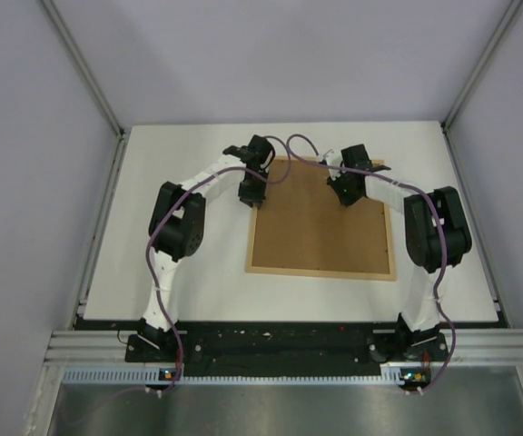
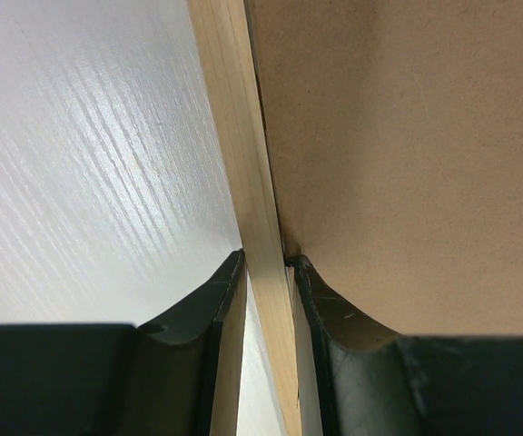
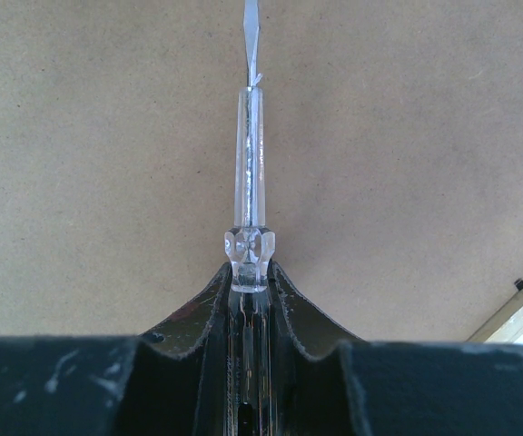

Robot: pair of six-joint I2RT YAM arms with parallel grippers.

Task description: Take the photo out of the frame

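Note:
A wooden picture frame [image 1: 320, 272] lies face down, its brown backing board [image 1: 316, 232] uppermost; no photo shows. The left gripper has one finger on each side of the frame's left strip [image 2: 239, 141], its fingers part open and close to the wood. Beside its inner fingertip sits a small dark tab [image 2: 289, 262] at the board's edge. My right gripper is shut on the clear handle of a screwdriver [image 3: 251, 154], above the board. The flat metal blade points away from the gripper, toward the far side in the top view.
Another dark tab [image 3: 519, 284] shows along the frame strip in the right wrist view. White table [image 1: 175, 282] lies bare to the left of the frame and in front of it. Purple cables [image 1: 280, 141] loop above both grippers.

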